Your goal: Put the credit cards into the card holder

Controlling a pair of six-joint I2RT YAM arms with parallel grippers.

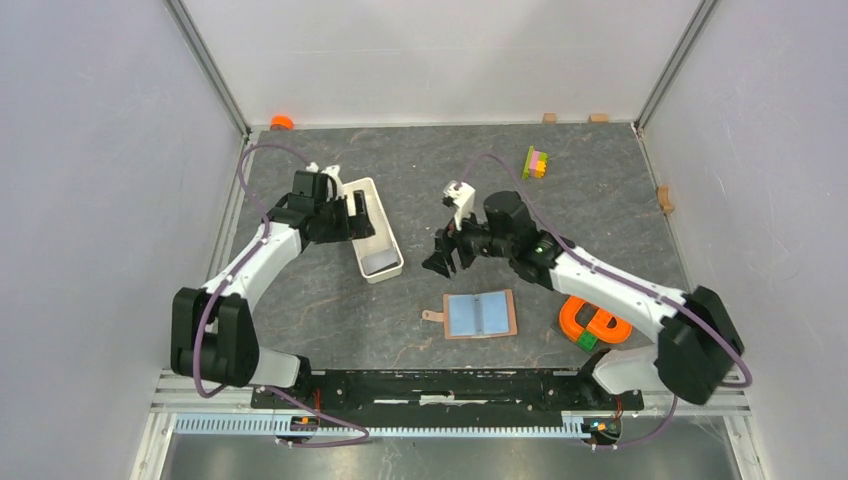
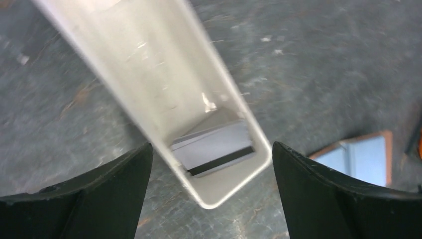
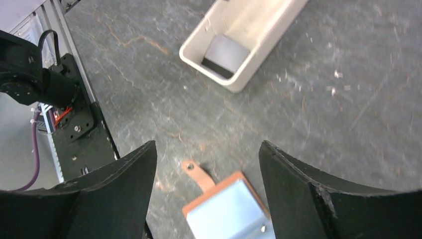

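Grey cards [image 2: 214,149], one with a black stripe, lie overlapping at the near end of a long white tray [image 2: 234,89]. Above that tray is my left gripper [image 1: 359,215], open, with nothing between its fingers. The card holder [image 1: 509,300] lies spread open on the table, brown-edged with pale blue inner sleeves and a small strap [image 3: 199,175] sticking out to its left. My right gripper [image 1: 440,262] hovers up and left of the holder, its fingers [image 3: 124,184] apart and empty. Whether cards sit in the sleeves cannot be told.
An orange ring-shaped toy [image 1: 572,316] with a green block lies right of the holder, beneath the right arm. Colourful blocks [image 1: 536,162] stand at the back right, an orange object [image 1: 282,122] at the back left. The table's middle is clear.
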